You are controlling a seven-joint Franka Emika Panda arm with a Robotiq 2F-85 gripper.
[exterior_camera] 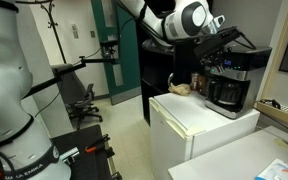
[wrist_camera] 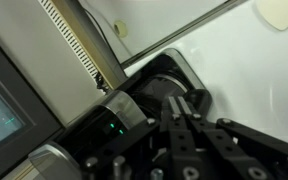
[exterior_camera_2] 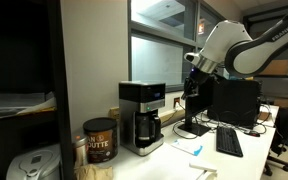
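Observation:
A black and silver coffee maker [exterior_camera: 236,78] stands on the white cabinet top [exterior_camera: 189,112], its glass carafe [exterior_camera: 226,93] seated in the base. In the exterior view from the other side, the coffee maker [exterior_camera_2: 142,118] is upright, with the carafe [exterior_camera_2: 147,128] facing the arm. My gripper is shut, and nothing shows between its fingers. From the wrist view, it hangs above and in front of the coffee maker [wrist_camera: 124,110], whose green-lit display lies to the left. Much of the machine's lower part is hidden behind my gripper there.
Beside the coffee maker stands a dark canister [exterior_camera_2: 100,140], with a wooden-coloured object [exterior_camera: 180,89] near it. A monitor [exterior_camera_2: 236,98] and keyboard [exterior_camera_2: 227,140] sit farther along. The front of the cabinet top is clear.

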